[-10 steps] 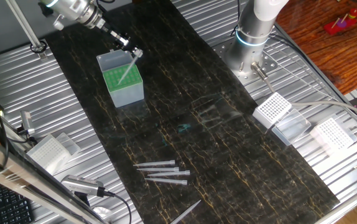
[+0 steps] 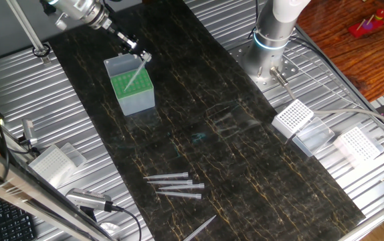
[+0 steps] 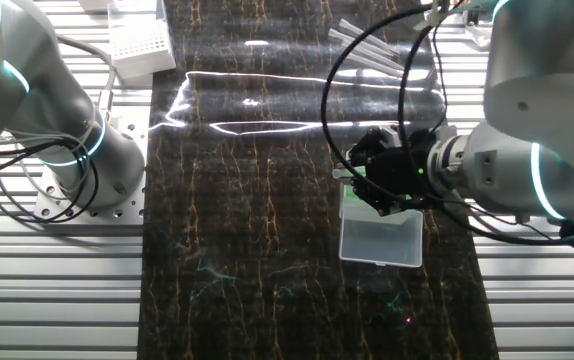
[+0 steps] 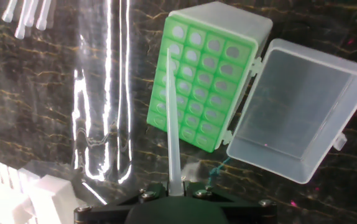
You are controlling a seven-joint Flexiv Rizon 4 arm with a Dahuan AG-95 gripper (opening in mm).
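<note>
My gripper [image 2: 146, 57] is shut on the wide end of a long, clear pipette tip [image 4: 173, 130]. The tip's narrow end points away from the fingers and, in the wrist view, overlaps the left columns of holes in a green-topped rack box [image 4: 197, 87]. In exterior view 1 the tip slants down across the green top [image 2: 129, 84]. Whether its point touches the rack or enters a hole, I cannot tell. The box's clear lid [image 4: 300, 109] is hinged open. In exterior view 2 the arm hides most of the green top, and the lid [image 3: 380, 243] shows below it.
Several loose tips [image 2: 173, 186] lie on the dark marbled table, with another tip [image 2: 200, 228] near the front edge. White racks stand at the right [image 2: 293, 118] and left [image 2: 53, 166]. The table between box and loose tips is clear.
The held tip's narrow end has shifted very slightly left over the green top in exterior view 1. The box and the loose tips stay put.
</note>
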